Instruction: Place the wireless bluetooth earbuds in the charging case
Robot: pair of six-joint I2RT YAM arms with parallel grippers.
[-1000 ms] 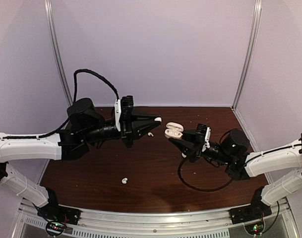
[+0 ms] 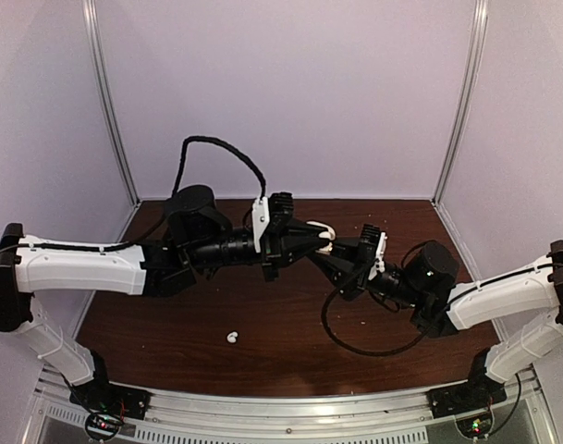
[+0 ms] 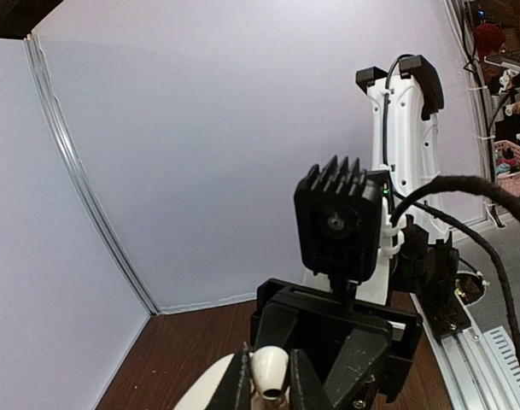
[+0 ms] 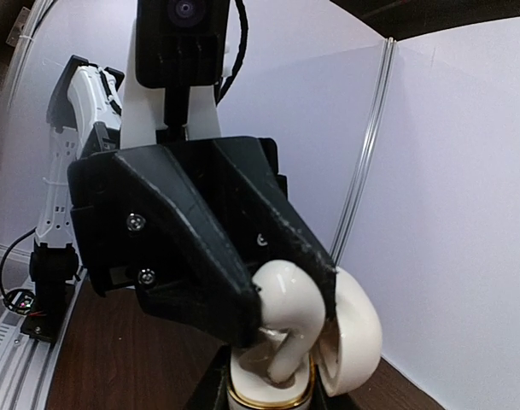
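Note:
My right gripper (image 2: 329, 252) is shut on the open white charging case (image 2: 320, 231), held in the air at the middle; in the right wrist view the case base (image 4: 269, 389) has a gold rim and the lid (image 4: 353, 333) stands up. My left gripper is at the case, with a white earbud (image 3: 269, 370) at its fingertips. In the right wrist view an earbud (image 4: 289, 303) lies at the case's opening beside the left fingers. Whether the left fingers still grip it I cannot tell.
A loose white earbud (image 2: 232, 338) lies on the front left of the dark wooden table (image 2: 281, 342). White walls surround the table on the back and sides; the front of the table is otherwise clear.
Over the last second my left gripper has moved right onto the case, carrying the earbud into it. My right gripper moved slightly left.

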